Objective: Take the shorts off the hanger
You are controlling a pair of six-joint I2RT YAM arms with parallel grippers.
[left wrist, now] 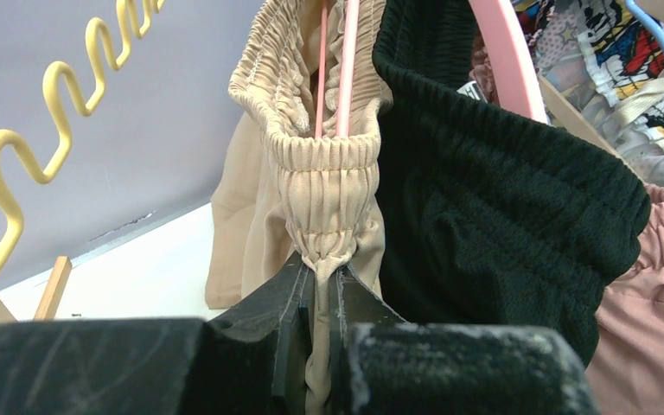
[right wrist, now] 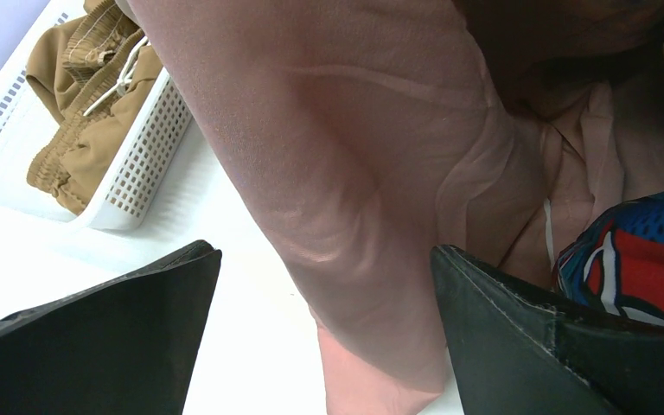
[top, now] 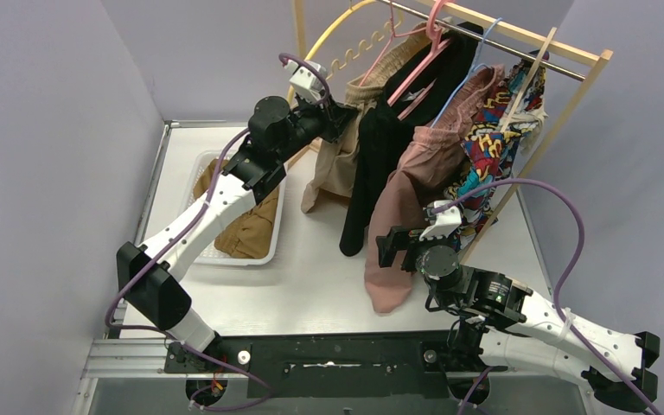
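Beige shorts (left wrist: pixel 328 173) hang on a thin pink hanger (left wrist: pixel 348 69), which still runs inside their gathered waistband. My left gripper is shut on the front of that waistband, with the cloth pinched between its fingers. In the top view the beige shorts (top: pixel 337 164) are at the left end of the rack, partly hidden by my left arm. My right gripper stands open over the table, in front of the pink trousers (right wrist: pixel 337 130), with none of the cloth clamped.
Black trousers (top: pixel 389 130) and colourful patterned shorts (top: pixel 493 147) hang on the wooden rack (top: pixel 562 47). A white basket (top: pixel 274 238) with folded brown clothes (top: pixel 246 229) stands at the left. Yellow wavy hooks (left wrist: pixel 56 78) line the rack's left side.
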